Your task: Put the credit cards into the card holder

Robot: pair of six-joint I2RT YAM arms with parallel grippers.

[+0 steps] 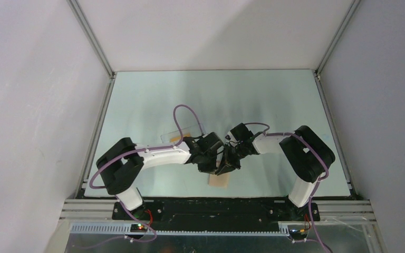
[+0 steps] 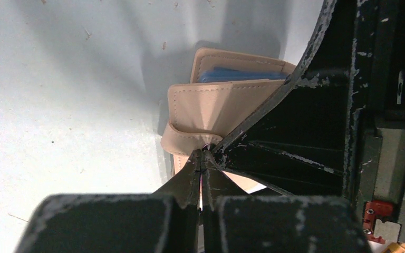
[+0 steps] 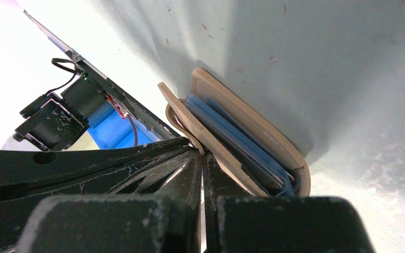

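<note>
The tan card holder (image 1: 218, 180) (image 2: 221, 100) (image 3: 290, 153) lies on the table at front centre, with blue cards (image 2: 242, 74) (image 3: 232, 137) inside its pocket. My left gripper is shut at the holder's strap and snap, its tips meeting with nothing clearly between them. My right gripper is shut against the strap at the holder's edge; whether any leather is between its tips I cannot tell. The two grippers are very close together over the holder, and in the top view they hide part of it.
Behind my left arm lies a clear tray (image 1: 167, 137) with something tan in it, partly hidden. The back and both sides of the white tabletop (image 1: 216, 92) are otherwise clear.
</note>
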